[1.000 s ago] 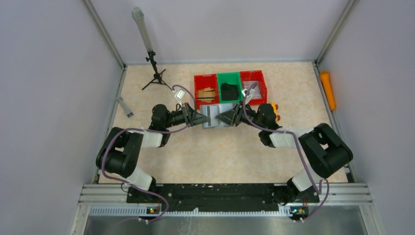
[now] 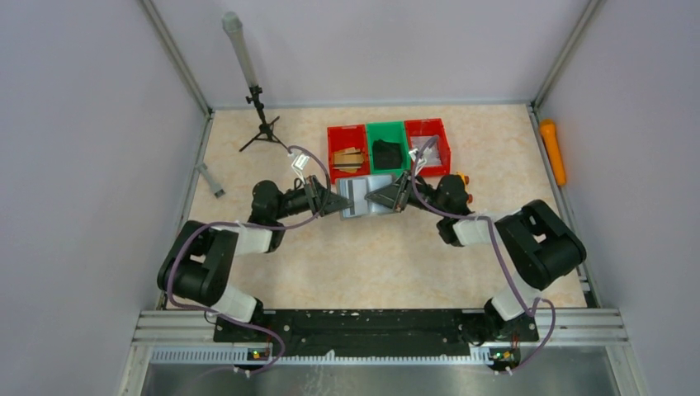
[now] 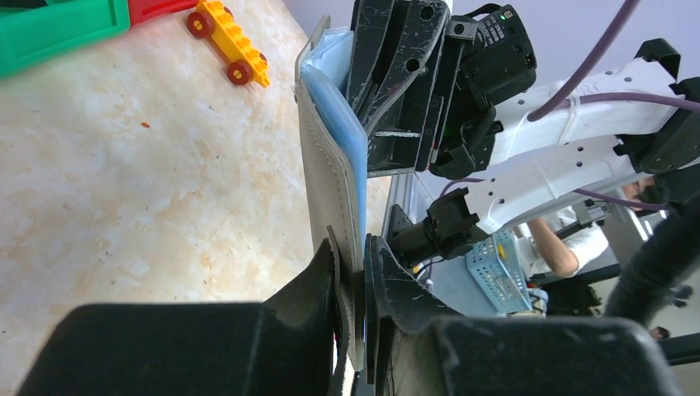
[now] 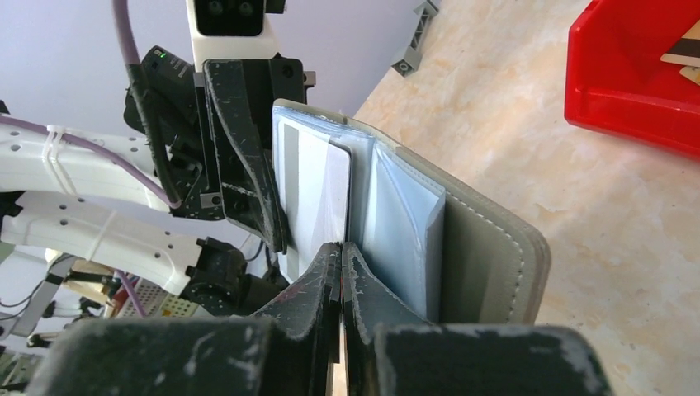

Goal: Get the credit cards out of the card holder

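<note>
The grey card holder (image 2: 385, 209) is held up, unfolded, between my two arms, clear sleeves exposed. My left gripper has its fingers on either side of the holder's cover and sleeves, gripping its left part. A white card with a grey stripe (image 4: 316, 186) sits in the sleeve on the left half. At that card's inner edge, my right gripper has its fingertips almost together, with a thin gap. Whether the card's edge lies between them is hard to see. The holder's right flap (image 4: 487, 256) hangs free beside them.
Behind the holder stand a red bin (image 2: 334, 132) with several cards, a green bin (image 2: 385, 127) with something black, and another red bin (image 2: 423, 125). A yellow toy car (image 3: 229, 40) is to the right. The front table is clear.
My left arm has shifted slightly leftward with the holder. The right arm's elbow has swung a little to the left, and its gripper stays by the card, having moved only slightly.
</note>
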